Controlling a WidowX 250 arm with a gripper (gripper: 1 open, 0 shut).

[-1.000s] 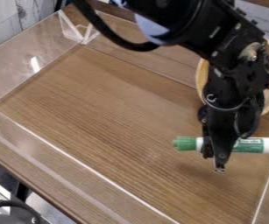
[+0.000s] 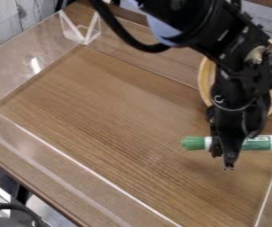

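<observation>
My gripper is on the right side of the camera view, pointing down and shut on a green-and-white marker. The marker lies crosswise in the fingers, its green end sticking out to the left and its white end to the right. It is held over the right part of the wooden table. The arm reaches in from the top.
Behind the arm at the upper right is a pale wooden bowl, partly hidden. The bare table is clear in the middle and left. Clear plastic walls border it, and dark cables sit at the lower left.
Over the last second my gripper and the marker have risen slightly and shifted a little to the right, with the marker still held.
</observation>
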